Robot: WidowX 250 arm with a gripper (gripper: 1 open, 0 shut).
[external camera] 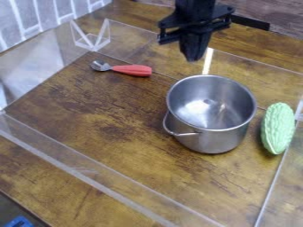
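Note:
The black gripper [193,53] hangs at the top centre, above and behind a steel pot [208,120]; its tip appears shut, with nothing visible in it. The pot stands on the wooden surface with a wire handle at its front left. A red-handled utensil [130,70] with a metal head lies to the left, behind the pot. A pale green oblong object [277,127], like a vegetable, lies just right of the pot.
Clear plastic walls [95,193] border the wooden area on the sides. The left and front parts of the surface are otherwise bare. A blue object [14,222] sits at the bottom-left corner.

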